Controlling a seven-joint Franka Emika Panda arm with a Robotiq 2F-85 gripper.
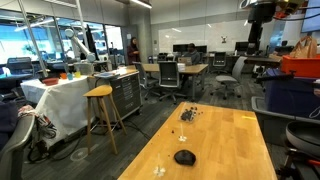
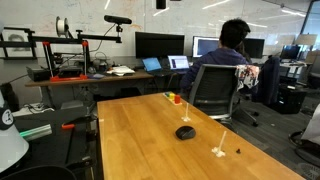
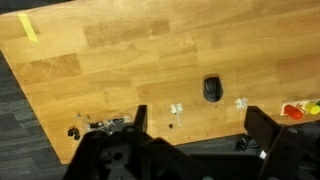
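Observation:
High above the wooden table [image 1: 215, 145], my gripper stands open, its dark fingers [image 3: 140, 117] spread wide with nothing between them. A black rounded object [image 3: 212, 89], like a computer mouse, lies on the table well below; it also shows as a dark oval [image 1: 184, 157] near the front in exterior view 1. Two small white pieces, one [image 3: 177, 109] left of it and another [image 3: 241, 102] to its right, are on the same surface. A cluster of small dark and metallic parts [image 3: 100, 125] lies near the table's edge.
Red and yellow-green items [image 3: 292, 111] lie at the right of the wrist view. A yellow strip [image 3: 28, 27] marks a table corner. A wooden stool [image 1: 101, 107] stands beside the table, and a person [image 2: 232, 42] sits behind it. Much of the tabletop is bare.

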